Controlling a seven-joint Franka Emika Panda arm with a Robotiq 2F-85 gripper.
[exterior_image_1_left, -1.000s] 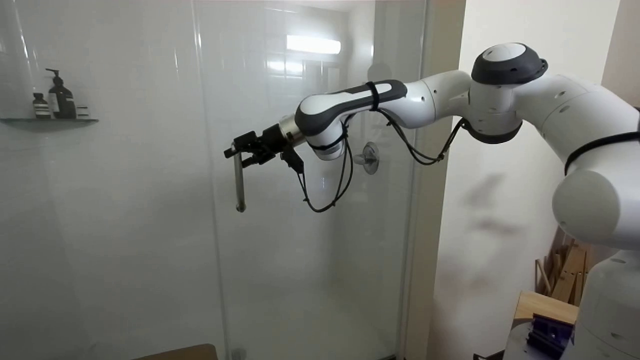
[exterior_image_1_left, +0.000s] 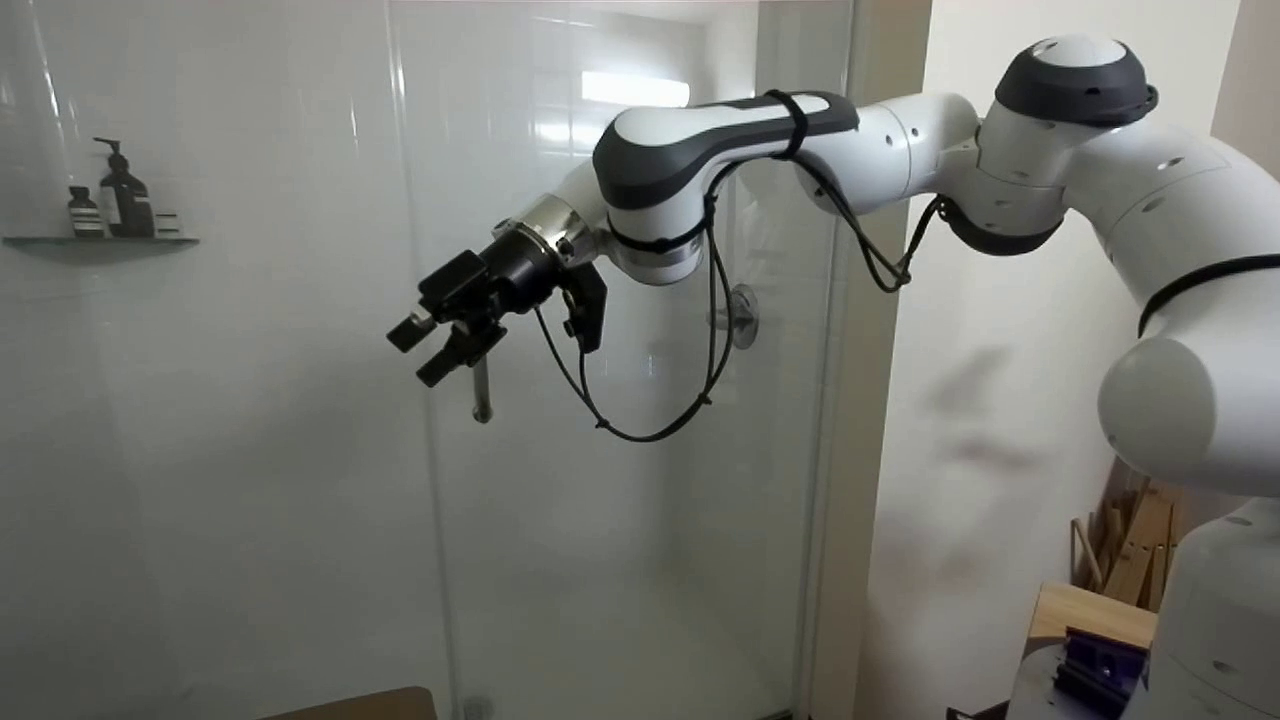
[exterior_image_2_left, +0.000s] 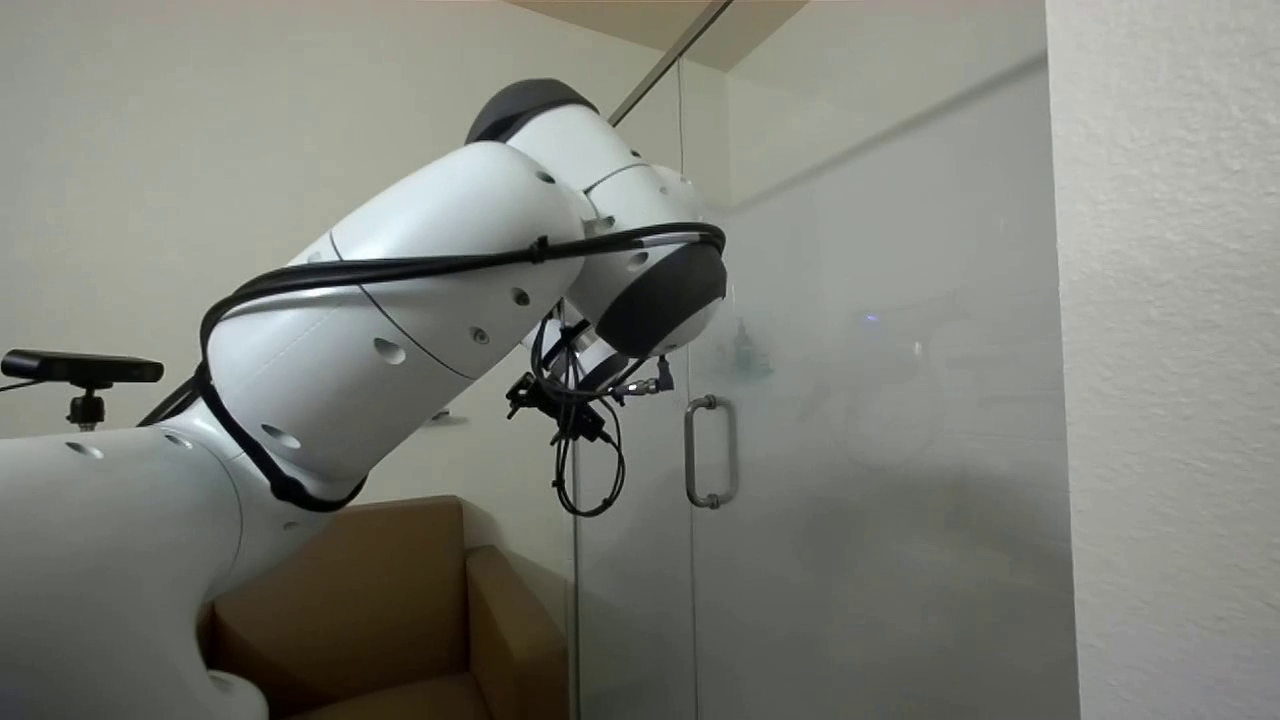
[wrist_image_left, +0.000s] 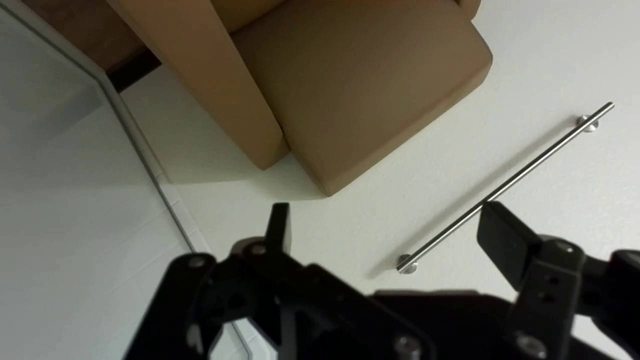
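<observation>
My gripper (exterior_image_1_left: 422, 349) is open in front of the glass shower door (exterior_image_1_left: 636, 516), with nothing between its fingers. In exterior view 1 it covers the upper part of the door's metal handle (exterior_image_1_left: 481, 391); the handle's lower end shows below it. Exterior view 2 shows the whole handle (exterior_image_2_left: 692, 456) upright on the glass, apart from the arm in that view. Seen from the wrist, the two black fingertips (wrist_image_left: 502, 237) stand wide apart, and the handle is out of sight. The door appears closed, in line with the pane beside it.
A tan armchair (wrist_image_left: 360, 90) and a wall-mounted metal bar (wrist_image_left: 516, 177) lie ahead in the wrist view. A glass shelf (exterior_image_1_left: 102, 241) with a dark pump bottle (exterior_image_1_left: 125, 198) is at the far left. Cables (exterior_image_1_left: 648, 437) hang below the wrist.
One second ago the gripper was at the handle's top, its fingers on either side of it. It has since moved left and toward the camera, and the forearm has risen. The door looks unmoved.
</observation>
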